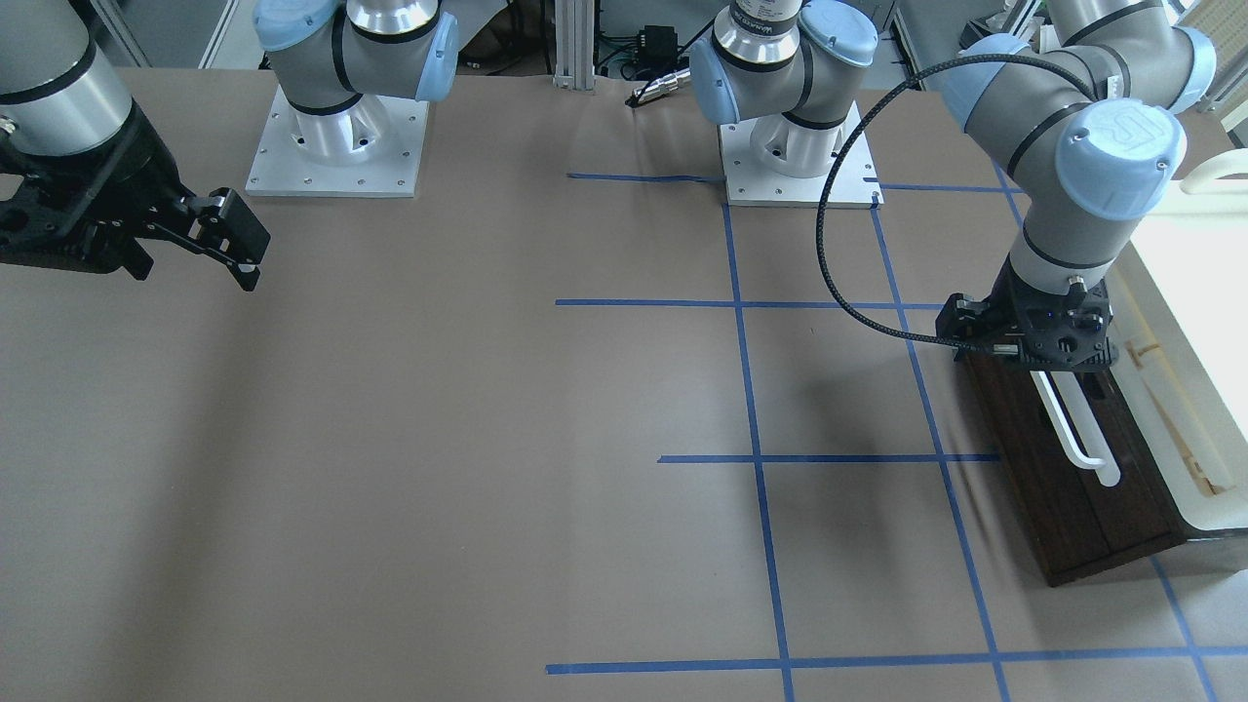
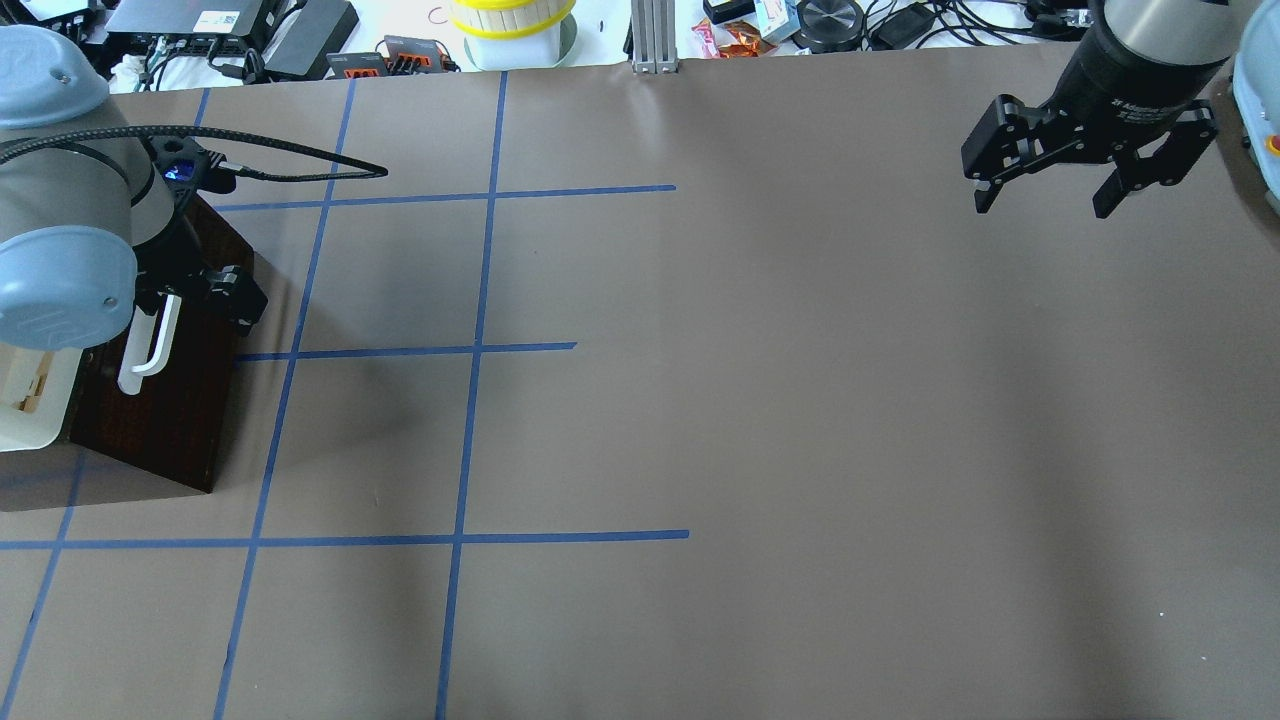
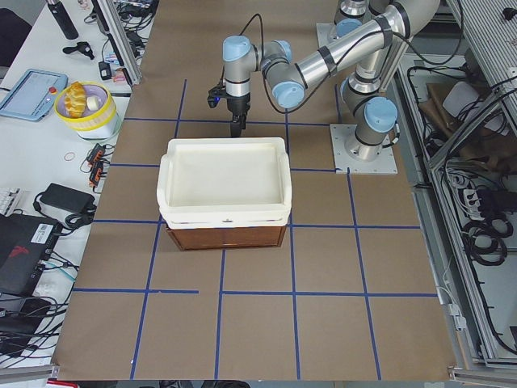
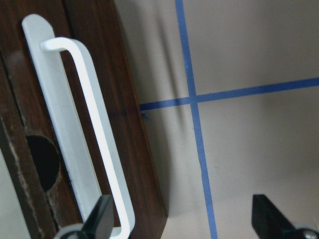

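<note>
My gripper [image 1: 1030,345] hangs beside the dark wooden box [image 1: 1071,515], above the white handle [image 1: 1065,427] on its upright side face. In the left wrist view the fingers stand wide apart at the bottom edge, open, the left one over the lower end of the white handle [image 4: 99,124] and the right one over bare floor; nothing is held. A white plastic bin [image 3: 224,182] sits on the wooden box [image 3: 226,240]. In the top view the gripper [image 2: 222,300] partly hides the box [image 2: 168,432].
A second black gripper [image 1: 193,246] hangs at the left of the front view, apart from the box. Other arm bases [image 1: 339,175] stand along the back. The taped floor [image 1: 585,409] between is clear.
</note>
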